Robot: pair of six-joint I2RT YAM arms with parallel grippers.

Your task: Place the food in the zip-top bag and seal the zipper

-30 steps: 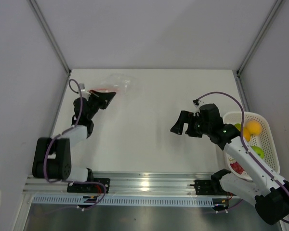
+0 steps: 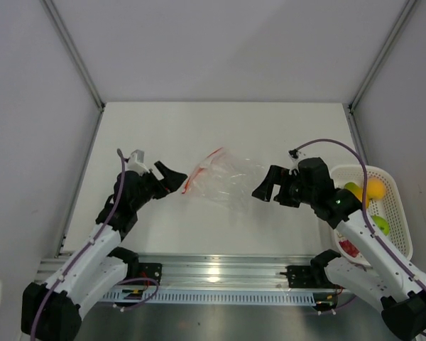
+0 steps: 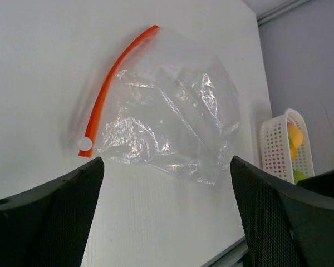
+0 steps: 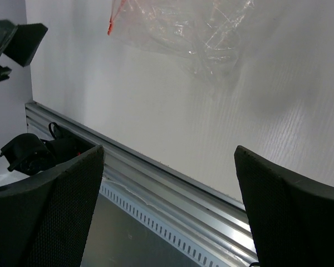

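Note:
A clear zip top bag (image 2: 228,179) lies flat and empty-looking mid-table. Its orange-red zipper strip (image 3: 108,83) faces left, with a round white slider (image 3: 85,144) at the near end. My left gripper (image 2: 176,176) stands open just left of the zipper end, holding nothing. At the bag's right side my right gripper (image 2: 263,187) is open too, with bare table between its fingers in the right wrist view. The food sits in a white basket at the right: an orange (image 2: 375,188), a green apple (image 2: 380,225) and a red item (image 2: 348,247) among it.
The white basket (image 2: 405,231) stands at the table's right edge, partly behind my right arm. A metal rail (image 2: 213,264) runs along the front edge. Free table lies behind and in front of the bag.
The bag has come from the back left to mid-table with my left gripper, which was shut at its zipper and has since opened and drawn slightly back. My right arm stays nearly still.

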